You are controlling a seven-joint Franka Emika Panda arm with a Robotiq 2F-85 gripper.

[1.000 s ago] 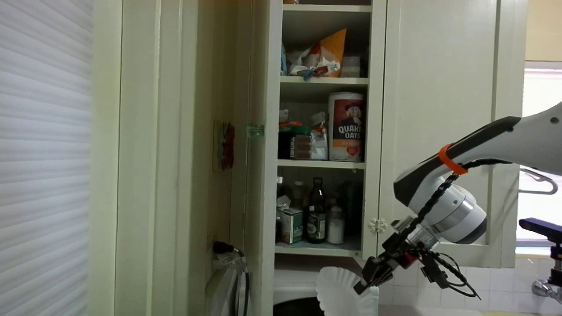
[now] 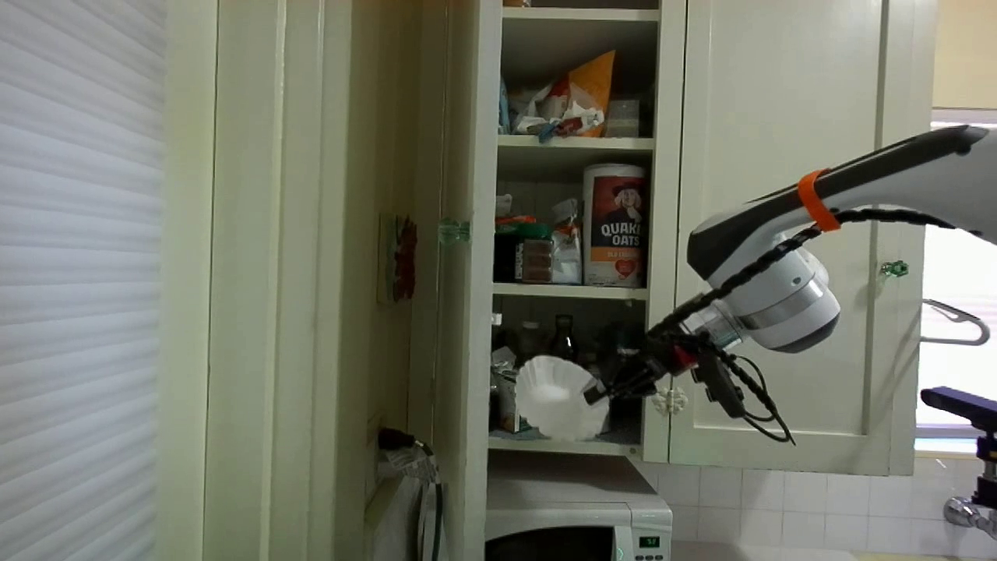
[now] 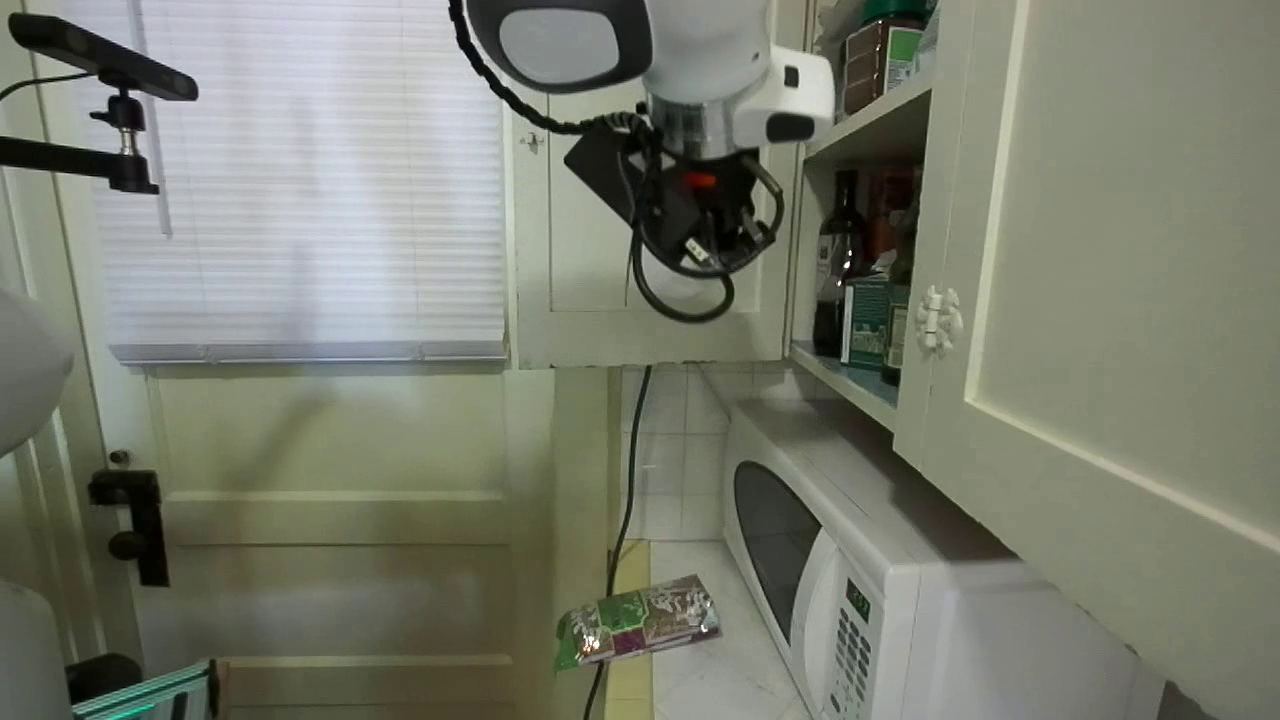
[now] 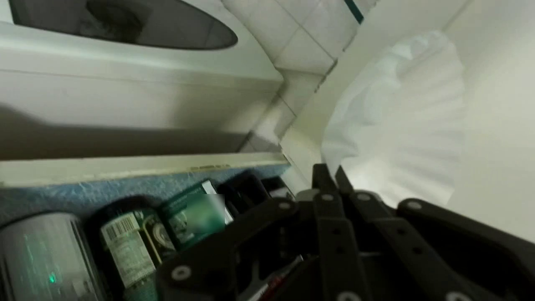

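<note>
A white fluted paper coffee filter [image 2: 557,402] hangs in front of the cabinet's lowest visible shelf. My gripper [image 2: 593,394] is shut on its right-hand edge. Up close in the wrist view, the pale, pleated filter [image 4: 401,125] spreads above and right of my gripper, whose fingertips are together at its lower edge. From the second exterior side the arm's wrist blocks most of the gripper, and the filter hardly shows there.
A white microwave [image 2: 570,486] sits below the shelf. Behind the filter stand a dark bottle [image 2: 563,336] and boxes. An oats canister [image 2: 617,224] occupies the shelf above. The open cabinet door [image 3: 1116,276] borders the shelf, and a foil packet [image 3: 636,622] lies on the counter.
My gripper and the filter have risen and shifted left, from in front of the microwave to the lowest visible shelf. The filter now covers items there that were visible before.
</note>
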